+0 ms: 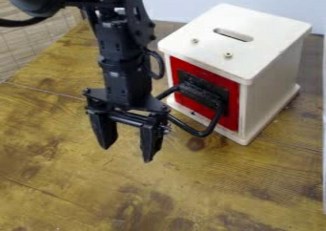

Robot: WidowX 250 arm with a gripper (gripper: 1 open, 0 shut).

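My black gripper (126, 144) points down over the wooden table, left of a white wooden box, its two fingers apart with nothing visible between them. The box (261, 82) has a slot in its top and a red front panel (184, 68) with a black fixture (201, 91) mounted on it. A black looped bar or tube runs from the fixture toward the arm; where it ends behind the gripper is unclear.
The wooden table (76, 197) is clear in front and to the left. A pale wall stands behind the box, and a tiled surface lies beyond the table at the upper left.
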